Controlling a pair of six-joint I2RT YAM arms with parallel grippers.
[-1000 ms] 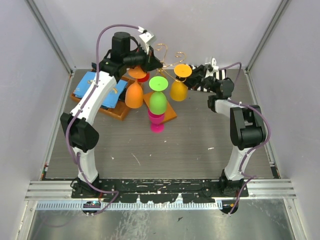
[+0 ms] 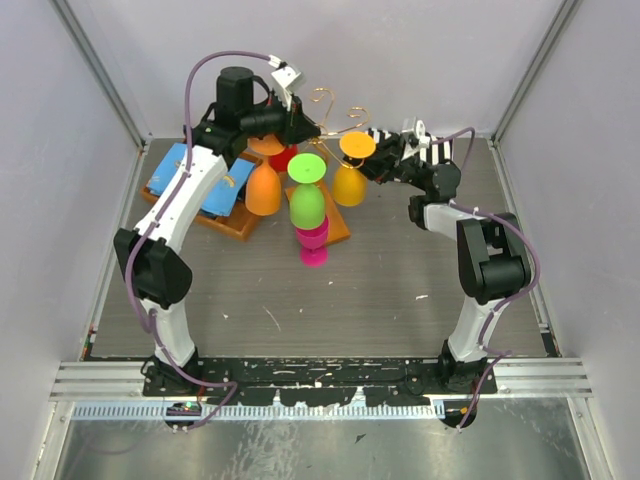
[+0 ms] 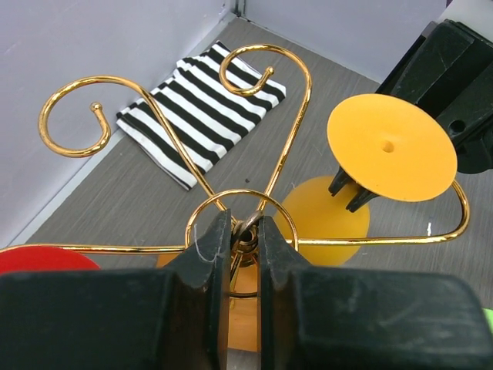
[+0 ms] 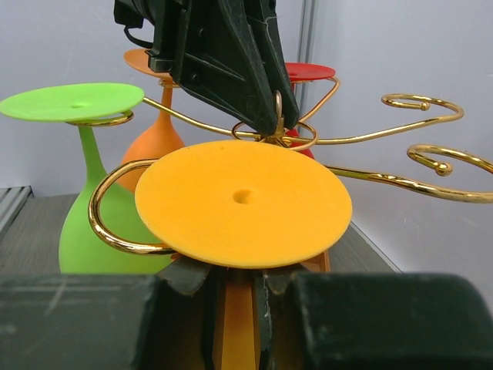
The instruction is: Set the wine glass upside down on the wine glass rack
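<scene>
The yellow wine glass (image 2: 349, 187) is upside down, its round base (image 4: 243, 202) on top. My right gripper is shut on its stem just under the base. A gold hook (image 4: 106, 220) of the wine glass rack (image 3: 431, 238) curves round beneath that base; the base hides the stem's exact seat in it. At the rack's centre ring (image 3: 200, 212), my left gripper has its fingers close on either side of the top loop, a narrow gap between them. Whether they press on it cannot be seen.
Green (image 2: 308, 205), orange (image 2: 263, 190) and red (image 4: 308, 72) glasses hang upside down on other hooks. A pink glass (image 2: 313, 256) shows below the green one. A striped cloth (image 3: 208, 108) lies behind, and a wooden box (image 2: 235, 225) stands left. The front table is clear.
The rack and its hanging glasses have shifted slightly left, the yellow glass with them. Both my grippers have moved slightly left as well.
</scene>
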